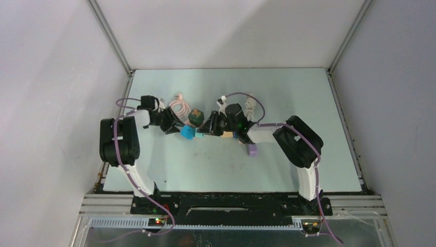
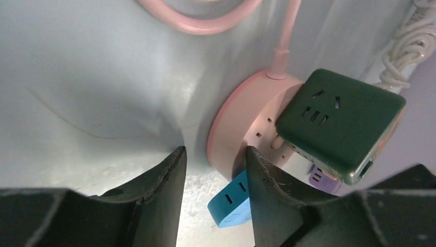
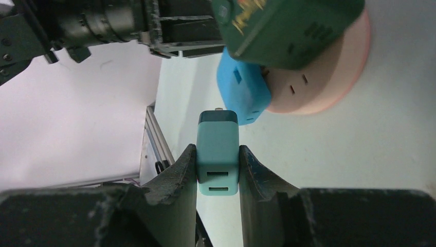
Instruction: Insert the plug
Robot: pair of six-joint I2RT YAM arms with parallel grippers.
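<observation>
A pink round power strip (image 2: 234,121) carries a dark green cube plug (image 2: 339,116) and, lower, a blue plug (image 3: 244,90), seen from both wrists. My left gripper hangs open at the strip's near side, one finger in front of the blue plug. My right gripper holds a teal plug (image 3: 217,154) between its fingers, just beside the blue plug, prongs toward the strip's side.
A coiled pink cable (image 1: 180,108) lies behind the strip and a white cable (image 1: 250,105) to the right. A purple block (image 1: 252,150) and other blocks sit partly under the right arm. The front table area is clear.
</observation>
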